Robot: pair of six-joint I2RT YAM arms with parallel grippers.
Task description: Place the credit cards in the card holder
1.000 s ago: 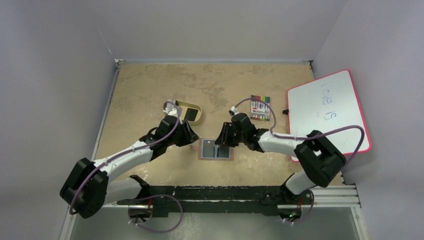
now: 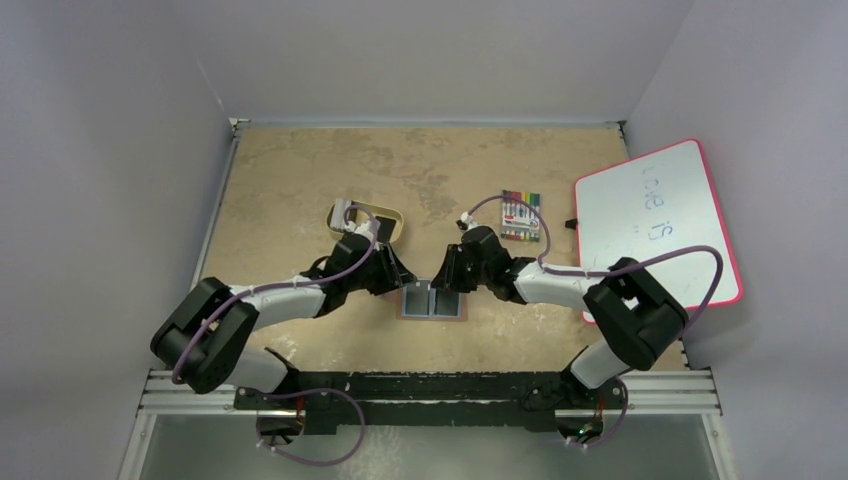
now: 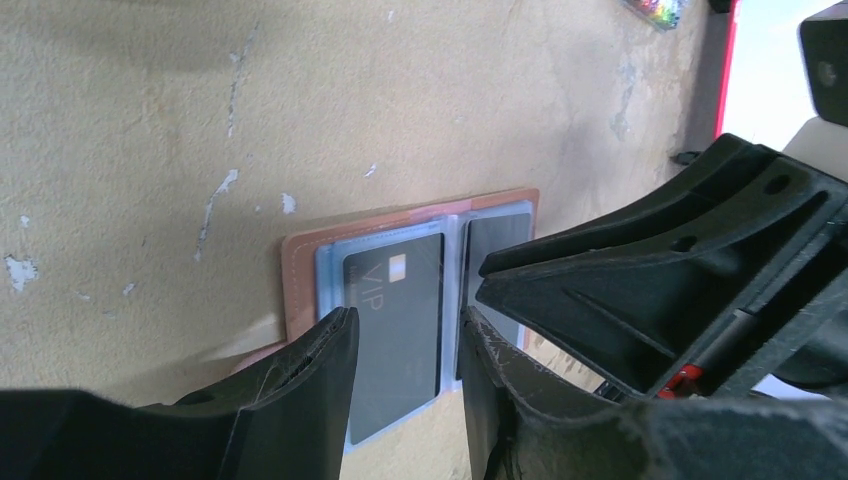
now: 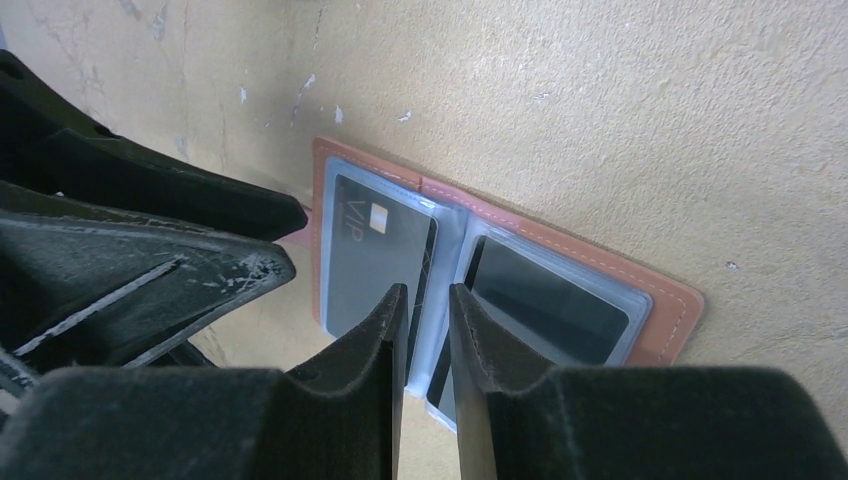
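The open card holder (image 2: 432,317), brown with clear bluish pockets, lies on the table between both arms. A grey VIP card (image 3: 395,330) sits in its left pocket and a dark card (image 4: 545,300) in its right pocket. My left gripper stands part open over the VIP card, its fingers apart with no card gripped. My right gripper is at the middle of the holder, its narrow fingers nearly shut just above the fold. Another dark card (image 2: 386,229) lies in the tan tray (image 2: 401,218).
The tray, with a light grey item (image 2: 339,213) at its left, stands behind my left arm. A marker set (image 2: 520,215) lies back right, and a whiteboard (image 2: 660,230) leans at the right. The table's back middle is clear.
My left gripper has moved right, from beside the holder to over its left pocket, and its arm has swung with it. The right gripper and the holder have hardly moved.
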